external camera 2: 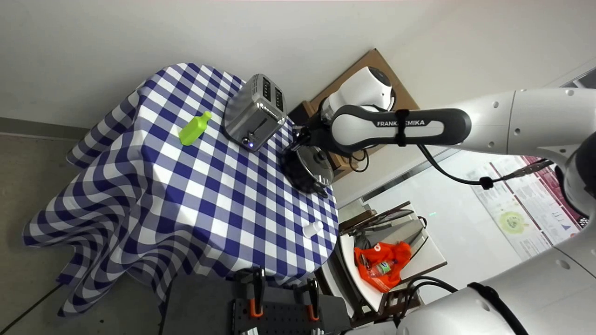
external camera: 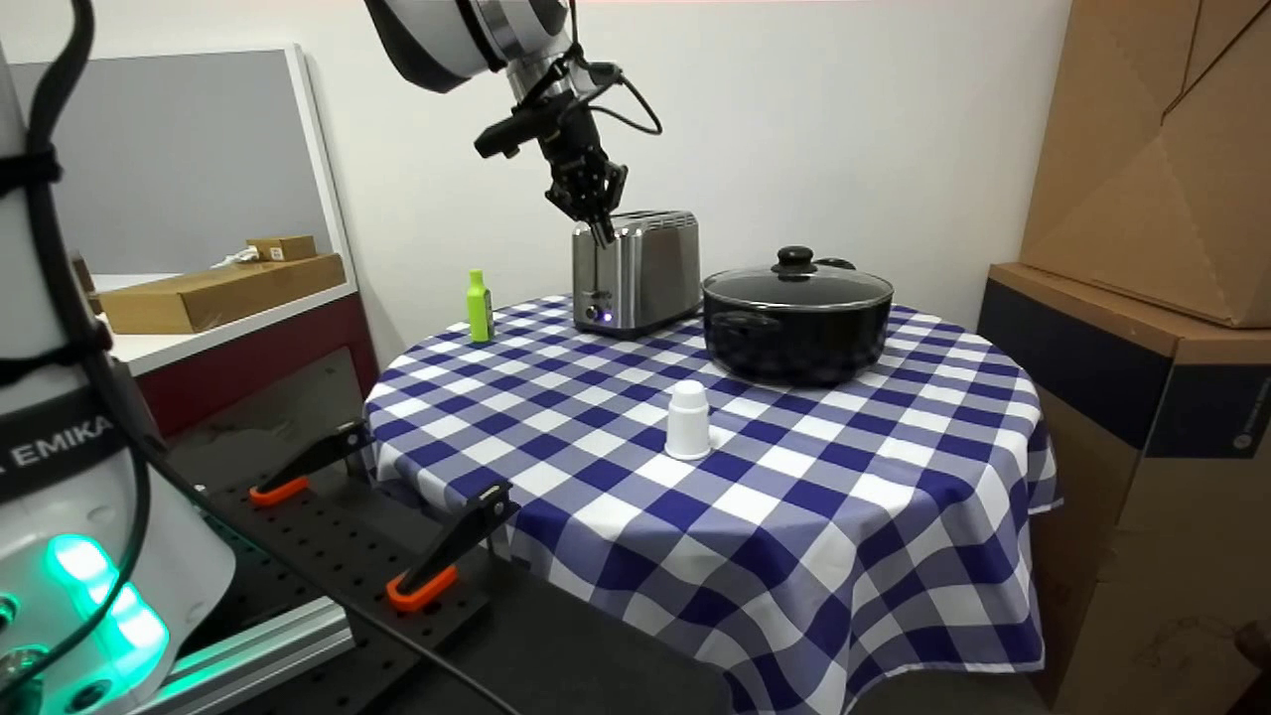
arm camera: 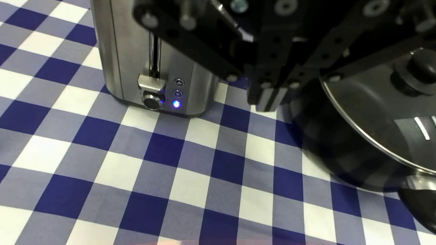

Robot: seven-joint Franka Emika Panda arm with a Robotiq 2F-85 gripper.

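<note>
A silver toaster [external camera: 643, 274] stands at the back of the table, a blue light lit on its front. To its right is a black pot [external camera: 792, 340] under a glass lid. My gripper is shut, with nothing showing between its fingers. From the wrist it hangs above the cloth between the toaster's front [arm camera: 135, 53] and the pot's side [arm camera: 339, 143]. In the first exterior view the fingertips overlap the toaster's front; whether they touch it cannot be told there. A green bottle [external camera 2: 193, 129] and a small white bottle [external camera: 687, 423] stand upright on the cloth.
The blue checked tablecloth [external camera: 536, 411] is bare across its middle and front left. Two clamps [external camera: 453, 548] sit at the near table edge. Tall cardboard boxes [external camera: 1144, 477] stand at the right, and a wall lies close behind the table.
</note>
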